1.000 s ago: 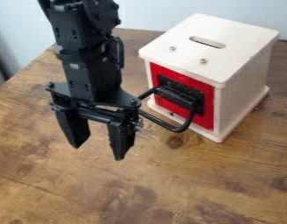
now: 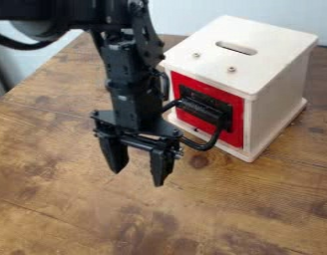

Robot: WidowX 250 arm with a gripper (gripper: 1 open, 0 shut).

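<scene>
My black gripper (image 2: 137,159) hangs above the wooden table, left of a pale wooden box (image 2: 269,100), its two fingers pointing down and spread apart with nothing between them. The box has a slot in its top and a red front panel (image 2: 194,124) with a black latch plate and a bent black handle (image 2: 219,131) that sticks out toward the gripper. The gripper's right side is close to the handle; whether they touch I cannot tell.
The table (image 2: 113,219) is bare in front and to the left. A pale wall (image 2: 153,10) stands behind it.
The gripper has shifted right, toward the box, and a little down since a second ago. The box and its handle look the same.
</scene>
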